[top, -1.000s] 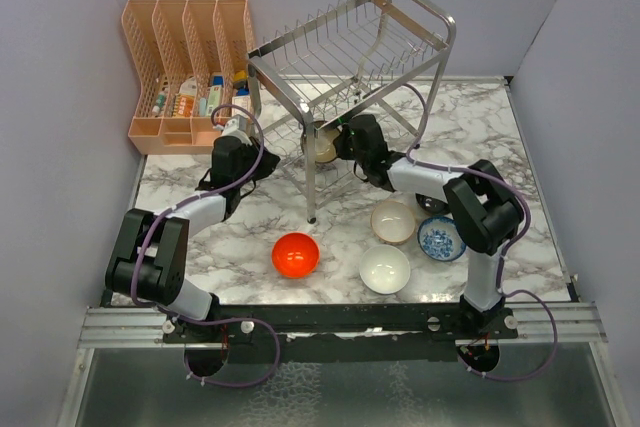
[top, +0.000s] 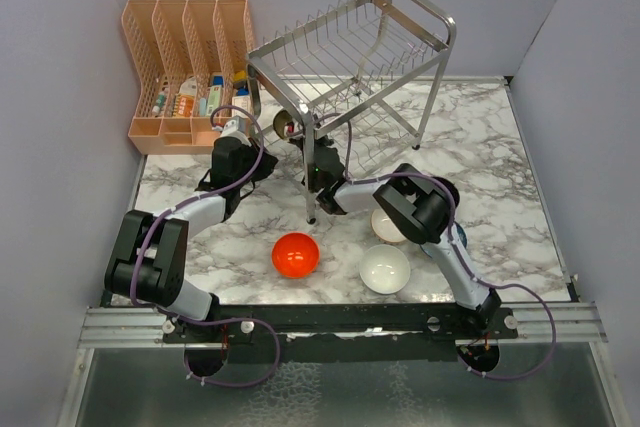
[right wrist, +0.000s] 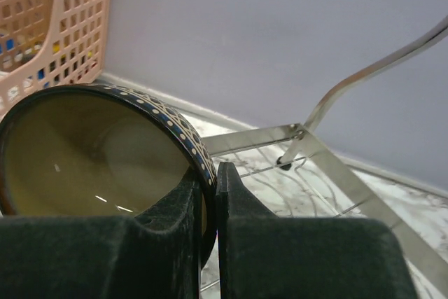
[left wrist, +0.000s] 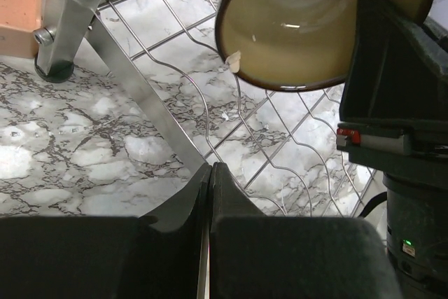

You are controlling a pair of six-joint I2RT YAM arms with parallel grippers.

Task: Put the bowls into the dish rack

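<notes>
My right gripper is shut on the rim of a brown patterned bowl, which it holds inside the rack's lower level, toward its left end; the bowl (left wrist: 301, 26) fills the upper right of the left wrist view. My left gripper is shut with nothing visible between its fingers, at the rack's left side. The metal dish rack (top: 420, 32) stands at the back middle. A red bowl (top: 295, 255), a white bowl (top: 385, 269) and a cream bowl (top: 388, 227) lie in front; other bowls are partly hidden under the right arm.
A pink divided organiser (top: 162, 37) with bottles and boxes stands at the back left, beside the rack. Walls (top: 570, 177) bound the counter on the sides and back. The counter's right part is mostly clear.
My right gripper has carried the brown bowl leftward within the rack, and the right arm now covers more of the bowls at right. The left arm stays still.
</notes>
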